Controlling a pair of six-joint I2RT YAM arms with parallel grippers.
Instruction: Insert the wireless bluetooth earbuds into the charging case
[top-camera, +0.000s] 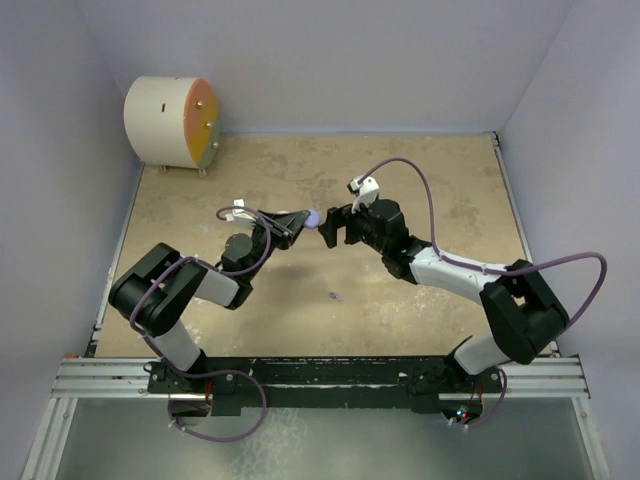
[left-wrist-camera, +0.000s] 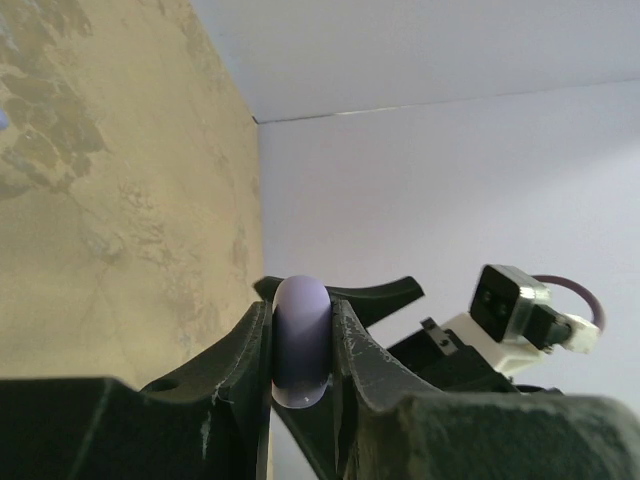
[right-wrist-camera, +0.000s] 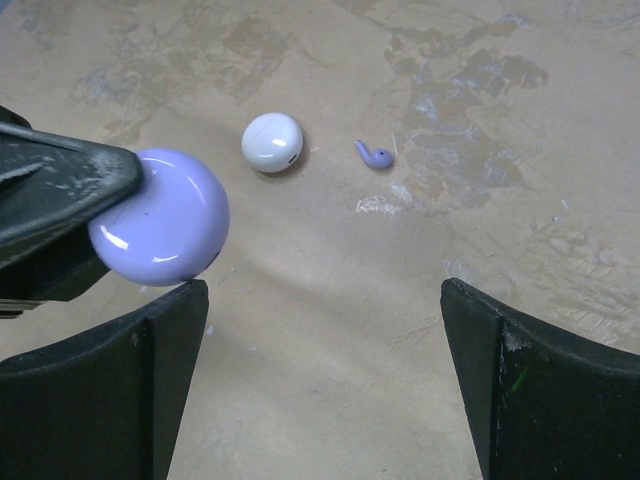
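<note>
A lilac charging case is clamped in my left gripper (top-camera: 301, 222), seen in the top and left wrist views; the same case (right-wrist-camera: 160, 215) is at the left of the right wrist view, close to the right fingers. My right gripper (top-camera: 335, 225) stands open facing it, nothing between its fingers. On the table in the right wrist view lie a small lilac earbud (right-wrist-camera: 376, 156) and a white rounded object (right-wrist-camera: 271, 142). In the top view a small lilac piece (top-camera: 334, 296) lies below the grippers.
A white cylinder with a coloured end (top-camera: 170, 120) stands at the back left, on the board. The tan board (top-camera: 450, 175) is mostly clear, bordered by pale walls.
</note>
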